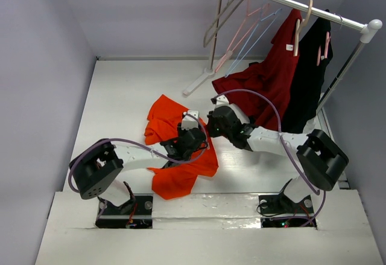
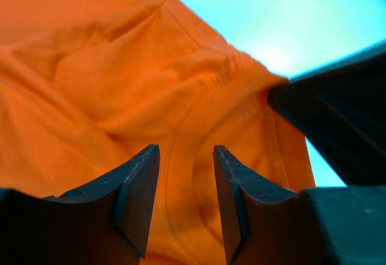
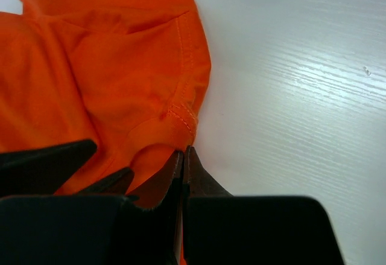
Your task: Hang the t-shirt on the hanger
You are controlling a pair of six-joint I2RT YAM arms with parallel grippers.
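An orange t-shirt [image 1: 175, 183] lies rumpled on the white table, partly covered by my left arm. Over its right part, my left gripper stands open, with the shirt's seamed edge [image 2: 181, 156] showing beyond and between its fingers. At the shirt's right border my right gripper is shut on a fold of the hem [image 3: 181, 123], which rises to its fingertips. Dark fingers of the left gripper reach in from the left of the right wrist view. Pink and blue hangers [image 1: 262, 20] hang empty on the rack's rail.
A white clothes rack [image 1: 295, 3] stands at the back right. Dark red [image 1: 271, 75] and black [image 1: 309, 78] garments hang from it and reach low behind my right arm. Left of the shirt the table [image 1: 114, 108] is clear.
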